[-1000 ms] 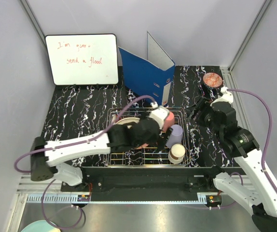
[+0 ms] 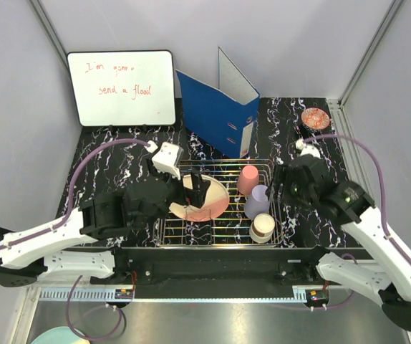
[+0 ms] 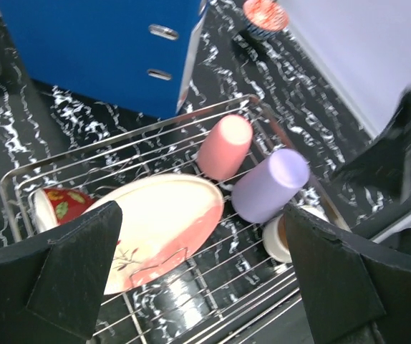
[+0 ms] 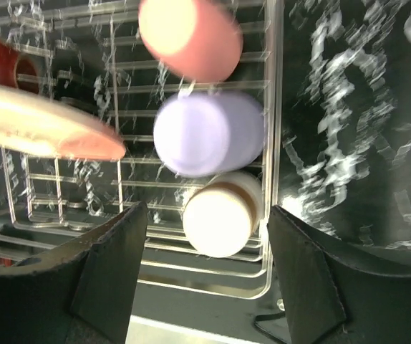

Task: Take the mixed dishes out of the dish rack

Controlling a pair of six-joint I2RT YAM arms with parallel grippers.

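Note:
The wire dish rack point(image 2: 223, 245) holds a pink-and-cream plate point(image 2: 204, 203), a pink cup point(image 2: 248, 180), a lavender cup point(image 2: 256, 203) and a cream cup point(image 2: 263, 226). A red cup point(image 3: 66, 205) lies in the rack's left end in the left wrist view. Above the plate, my left gripper point(image 2: 197, 189) stands open and empty; the plate point(image 3: 170, 208) shows past its fingers in the left wrist view. My right gripper point(image 2: 277, 183) is part open at the rack's right edge, beside the lavender cup. Nothing lies between its fingers, and the cream cup point(image 4: 218, 222) shows beyond them.
A blue binder point(image 2: 216, 111) stands behind the rack, with a whiteboard point(image 2: 123, 87) to its left. One patterned bowl point(image 2: 315, 119) sits at the back right. Counter left of the rack is clear. Walls close in both sides.
My left arm has swung left, off the cups and over the plate. The right gripper has come nearer and slightly lower, towards the rack's right edge. The dishes stay in place.

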